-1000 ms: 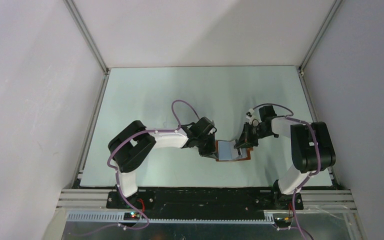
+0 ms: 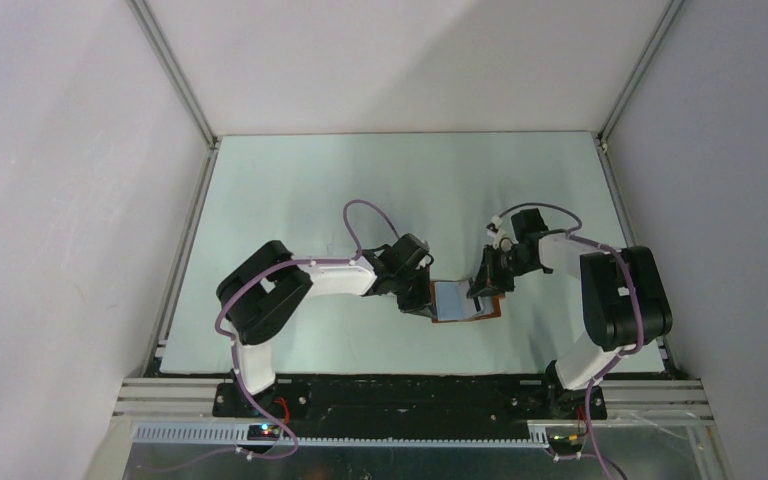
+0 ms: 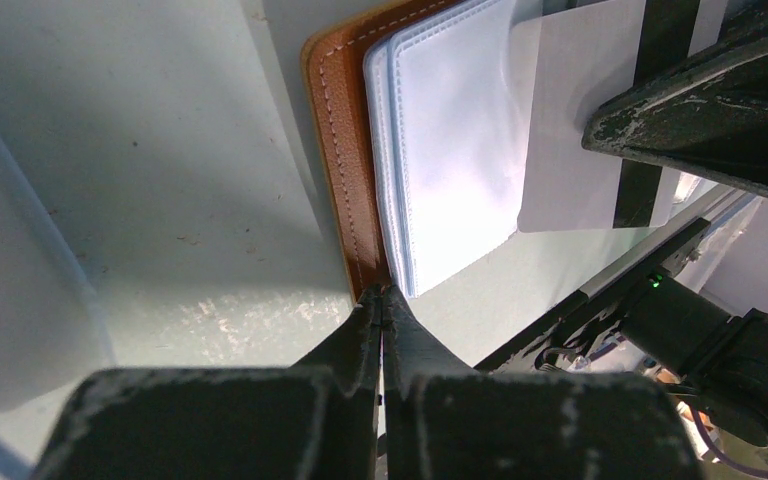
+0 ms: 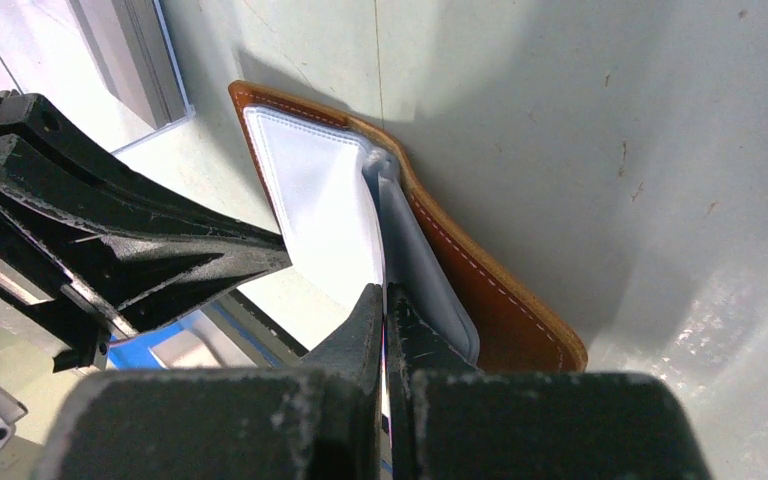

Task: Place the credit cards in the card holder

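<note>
A brown leather card holder (image 3: 342, 160) with clear plastic sleeves (image 3: 455, 150) lies open on the table. A grey card with a black stripe (image 3: 570, 150) is held upright over the sleeves at its right in the left wrist view, between the other gripper's dark fingers. My left gripper is shut at the holder's left edge, nothing visible between its fingers. My right gripper is shut over the sleeves at the holder's other side, its tips at the upright edge of the grey card; that edge is between them.
A clear plastic case with grey contents (image 4: 125, 60) lies beside the left gripper, mostly hidden from above by the left arm. The back and left of the white table (image 2: 410, 180) are clear.
My right arm has shifted very slightly at the holder. The left arm and the holder look unchanged.
</note>
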